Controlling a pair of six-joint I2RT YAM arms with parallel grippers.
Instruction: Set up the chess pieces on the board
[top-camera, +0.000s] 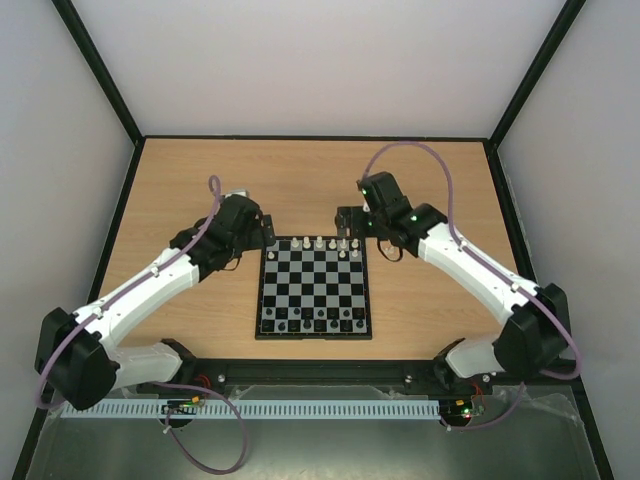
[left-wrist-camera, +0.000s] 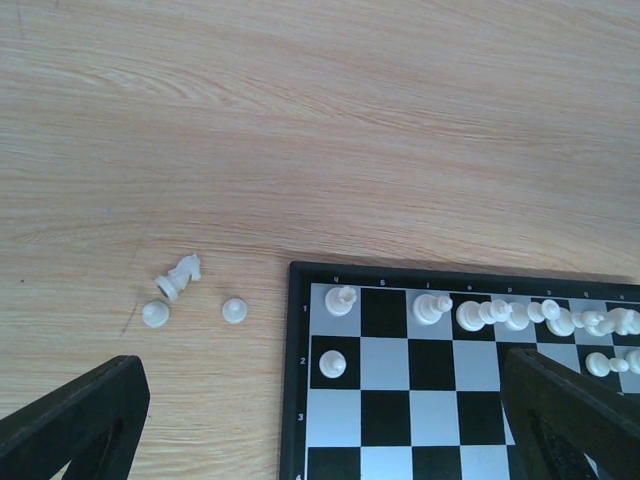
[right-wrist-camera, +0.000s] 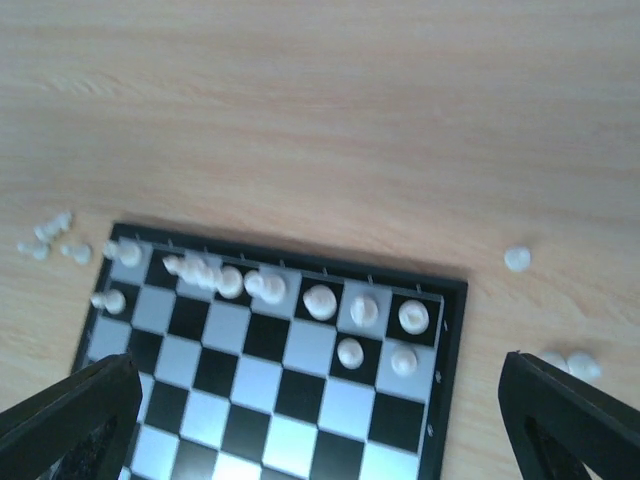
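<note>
The chessboard (top-camera: 312, 287) carries dark pieces along its near edge and white pieces along the far edge, with a few white pawns (left-wrist-camera: 332, 364) in the second row. My left gripper (top-camera: 262, 231) hangs open over the board's far-left corner. My right gripper (top-camera: 350, 222) is open above the far-right corner, nothing between its fingers. Left of the board, a white knight (left-wrist-camera: 178, 276) lies on its side beside small round white pieces (left-wrist-camera: 234, 310). Right of it stand further white pieces (right-wrist-camera: 583, 365).
The wooden table (top-camera: 200, 170) is clear behind the board and toward both near corners. Dark walls' frames (top-camera: 312, 137) edge the workspace. Purple hoses arch over both arms.
</note>
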